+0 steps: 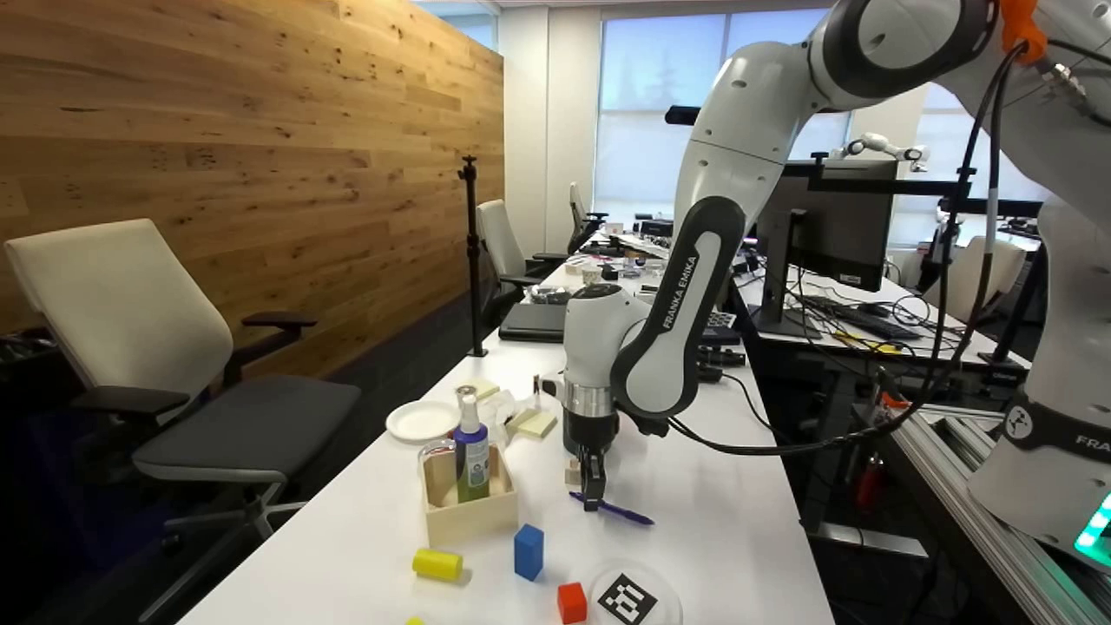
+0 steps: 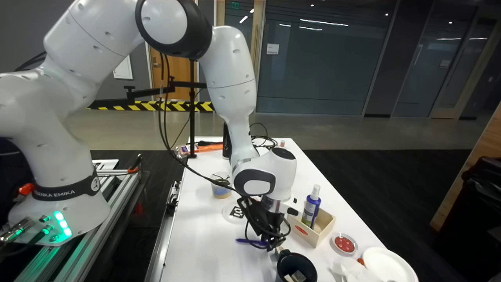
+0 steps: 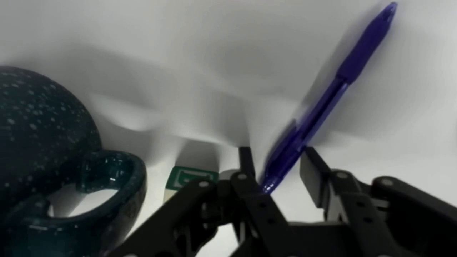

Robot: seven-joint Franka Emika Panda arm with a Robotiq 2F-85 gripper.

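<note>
A purple pen (image 3: 323,105) lies on the white table, running diagonally in the wrist view. My gripper is down around one end of it, with a finger (image 3: 246,160) on one side and the other finger on the far side. The fingers are part open, and a gap shows between the pen and the left finger. In exterior view 1 the gripper (image 1: 593,504) covers part of the pen (image 1: 629,514). From exterior view 2, the pen (image 2: 251,241) sticks out left of the gripper (image 2: 272,245).
A dark green mug (image 3: 43,128) stands close by, its handle towards the gripper. Beside it sits a small green-topped block (image 3: 190,177). A cream box (image 1: 474,521) holds a spray bottle (image 1: 471,458). Blue (image 1: 529,552) and red (image 1: 572,602) blocks lie nearer exterior camera 1.
</note>
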